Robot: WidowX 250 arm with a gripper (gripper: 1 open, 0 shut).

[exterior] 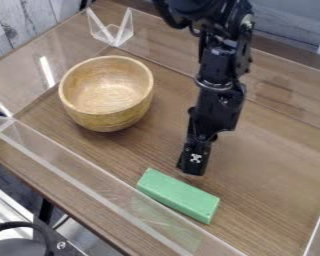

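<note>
My black gripper [194, 158] reaches down from the top centre to just above the wooden table, its fingers too dark to show their spacing clearly. Below it a green block [178, 195] lies on the table, apart from the gripper, angled down to the right. A wooden bowl [107, 92] stands to the left of the arm.
A small clear angular object [111, 30] sits at the back left. A transparent edge strip [29, 150] runs along the left side, with a dark cable [23, 228] at the bottom-left corner. The table's right side [276, 150] is clear.
</note>
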